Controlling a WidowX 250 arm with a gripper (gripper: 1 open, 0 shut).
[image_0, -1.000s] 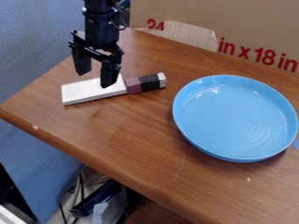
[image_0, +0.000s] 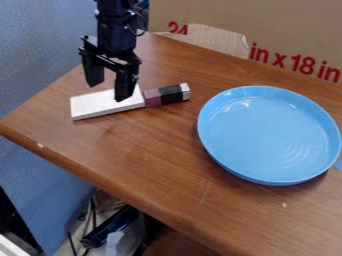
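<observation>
My black gripper (image_0: 107, 76) hangs at the upper left, its two fingers apart, just above a white flat object (image_0: 96, 105) with a maroon and black end (image_0: 166, 95), lying on the wooden table (image_0: 160, 150). The fingers look open; whether they touch the white object cannot be told. A blue plate (image_0: 267, 136) sits to the right.
A cardboard box (image_0: 274, 30) with red lettering stands behind the table. The table's front left edge drops to clutter on the floor. The near middle of the table is clear.
</observation>
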